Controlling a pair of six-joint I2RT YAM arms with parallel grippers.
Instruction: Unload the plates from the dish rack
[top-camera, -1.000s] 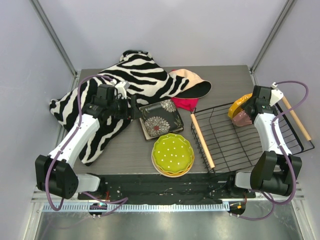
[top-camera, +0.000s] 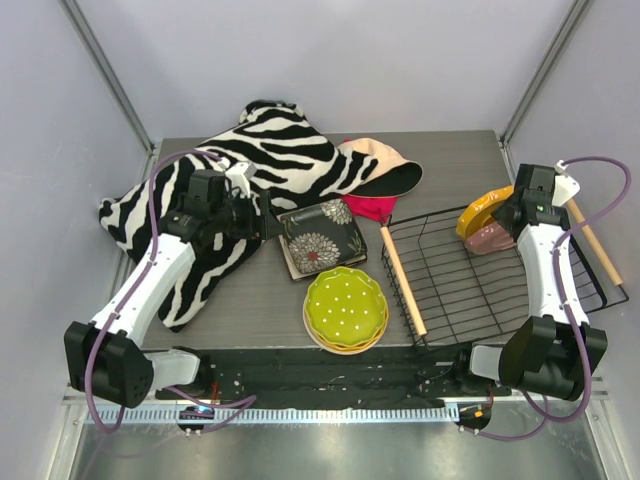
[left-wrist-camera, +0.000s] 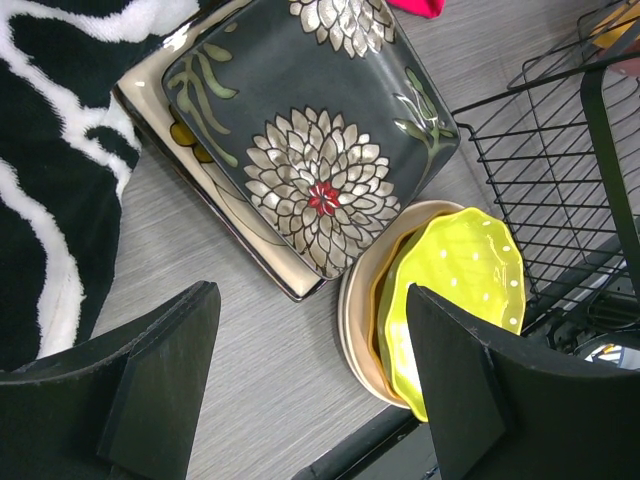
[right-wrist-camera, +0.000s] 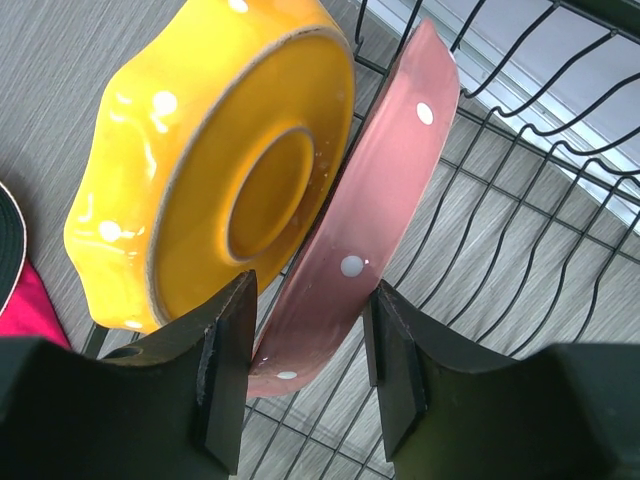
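Note:
In the dish rack (top-camera: 460, 290) a yellow dish (top-camera: 475, 210) (right-wrist-camera: 175, 150) and a pink plate (top-camera: 488, 238) (right-wrist-camera: 390, 180) stand tilted at the back right. My right gripper (top-camera: 515, 215) is at the pink plate, a fingertip on each side of its lower part; whether it grips is unclear. My left gripper (top-camera: 260, 215) hangs open above the table, left of the floral square plates (top-camera: 320, 240) (left-wrist-camera: 310, 180), empty. A stack of round plates topped by a green one (top-camera: 343, 305) (left-wrist-camera: 460, 280) lies left of the rack.
A zebra-patterned cloth (top-camera: 170, 260) covers the back left, with a red and beige cloth (top-camera: 370, 205) beside it. Wooden bars (top-camera: 403, 280) run along the rack's sides. Bare table shows at front left and behind the rack.
My right arm has shifted slightly right at the pink plate. The left arm has drawn a little left. The plates on the table have not moved.

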